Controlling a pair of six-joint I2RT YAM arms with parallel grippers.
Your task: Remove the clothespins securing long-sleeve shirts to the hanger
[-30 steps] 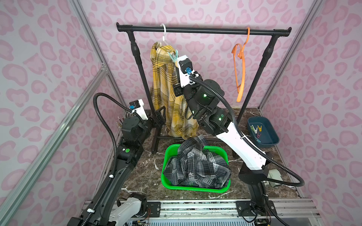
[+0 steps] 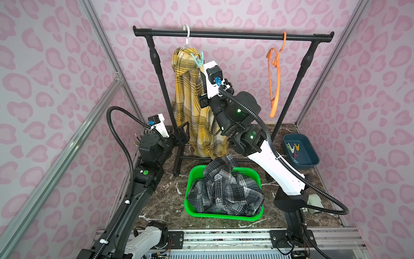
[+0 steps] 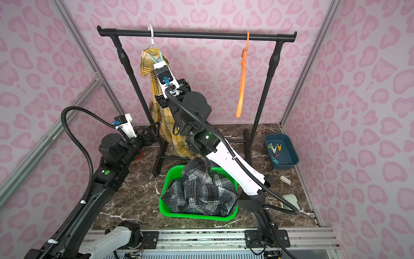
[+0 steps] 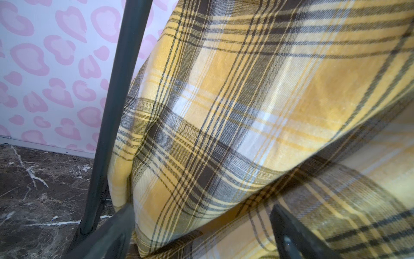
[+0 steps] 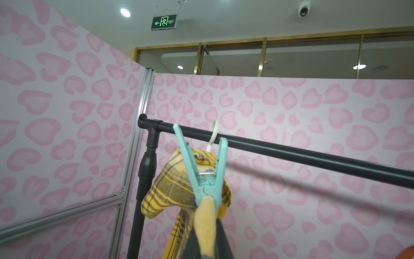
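Observation:
A yellow plaid shirt [image 2: 189, 95] hangs from a white hanger [image 2: 186, 32] on the black rail. A mint-green clothespin [image 5: 202, 181] stands at its shoulder, handles up and biting end down. Beneath it my right gripper is shut on a plain yellow strip of cloth [image 5: 204, 220], which runs up to the pin's biting end. Whether the pin still grips the shirt's shoulder behind it cannot be told. Low at the shirt's left side, my left gripper is open before the cloth, its fingers [image 4: 114, 233] wide apart and empty.
An orange hanger [image 2: 276, 86] hangs bare at the rail's right. Below, a green basket [image 2: 192, 211] holds a grey plaid shirt [image 2: 224, 190]. At the right, a dark blue bin [image 2: 308, 161] contains several clothespins [image 2: 293, 149]. Rack posts [image 2: 161, 82] stand close to my left gripper.
Over the last second my right gripper has risen slightly, and the clothespin has come up with it. The white hanger's hook also sits a little higher. My left arm has stayed still.

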